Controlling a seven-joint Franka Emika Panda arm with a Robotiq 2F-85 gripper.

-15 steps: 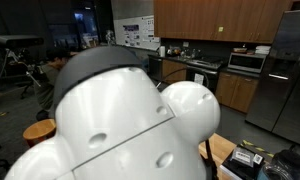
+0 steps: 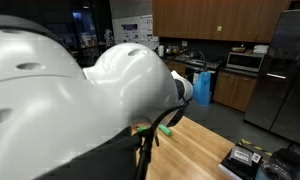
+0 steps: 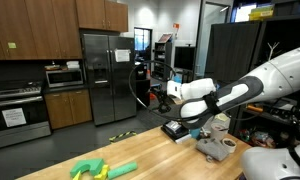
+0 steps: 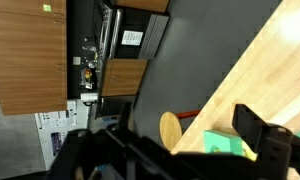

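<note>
In the wrist view my gripper stands open, its two dark fingers wide apart and nothing between them. Past the fingers, near the table's edge, lies a green block (image 4: 222, 143) with a yellow bit beside it. From the second exterior view, a green block (image 3: 87, 167) and a green cylinder (image 3: 122, 170) rest at the near edge of the wooden table, with yellow pieces (image 3: 80, 176) close by. Part of a green piece (image 2: 165, 130) shows below the white arm (image 2: 100, 85) in the first exterior view. The arm hides much of the table there.
A dark boxy device (image 2: 241, 161) sits on the table's far right part, with grey items (image 3: 215, 148) nearby. The table (image 3: 155, 152) is bare between these and the green pieces. Kitchen cabinets and a refrigerator (image 3: 110, 75) stand well behind.
The white arm has swung left and up in the first exterior view, uncovering more of the table and the green piece. A blue part has come into sight by the stove.
</note>
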